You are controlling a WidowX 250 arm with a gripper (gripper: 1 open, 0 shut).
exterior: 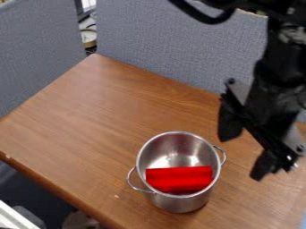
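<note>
A steel pot (pixel 167 150) with two wire handles stands on the wooden table near the front middle. A red block (pixel 180 179) lies inside it. My dark gripper (pixel 256 143) hangs at the right side of the view, right of and above the pot, with its fingers apart and nothing seen between them.
Grey padded walls stand at the left (pixel 36 54) and back (pixel 167 40) of the table. The table's left and middle (pixel 84 116) are bare wood. A white object (pixel 12 224) sits off the table at the lower left.
</note>
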